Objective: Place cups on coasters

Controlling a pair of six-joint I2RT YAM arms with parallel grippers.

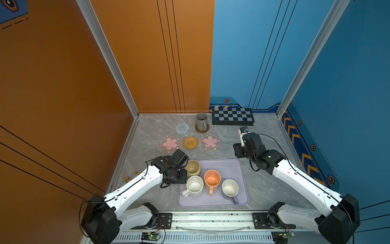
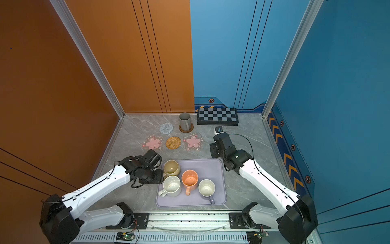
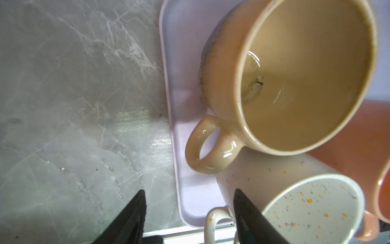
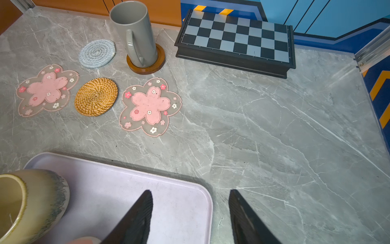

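Note:
On the lilac tray (image 1: pixel 239 170) stand a tan cup (image 3: pixel 221 69), a white cup (image 1: pixel 195 185), an orange cup (image 1: pixel 212 179) and a cream cup with a grey handle (image 1: pixel 230 187). The tan cup's handle (image 3: pixel 211 162) points toward my left gripper, which is part open at the tray's left edge with its fingers empty. A grey mug (image 4: pixel 140 36) sits on a brown wooden coaster (image 4: pixel 136 68). Bare coasters are a blue round one (image 4: pixel 97 53), a woven one (image 4: pixel 96 96) and two pink flower ones (image 4: pixel 150 106). My right gripper hovers part open and empty right of the tray.
A chessboard box (image 1: pixel 232 116) rests against the back wall. Small golden objects (image 1: pixel 128 178) lie on the left behind the left arm. The grey table is clear on the right and between tray and coasters.

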